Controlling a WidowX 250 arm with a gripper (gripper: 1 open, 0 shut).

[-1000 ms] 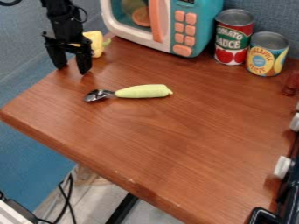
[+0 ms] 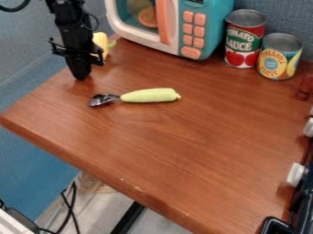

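Observation:
My black gripper is at the upper left, over the back left of the wooden table; I cannot tell whether its fingers are fully shut. A yellow object stands just behind it, partly hidden by the arm. To its lower right lie a metal spoon-like utensil and a pale yellow-green elongated item, end to end.
A teal toy microwave stands at the back, beside a tomato can and a yellow-labelled can. A small red bottle and black equipment line the right edge. The table's middle and front are clear.
My gripper's fingers, spread apart a second ago, appear closer together now. The objects on the table have not visibly moved.

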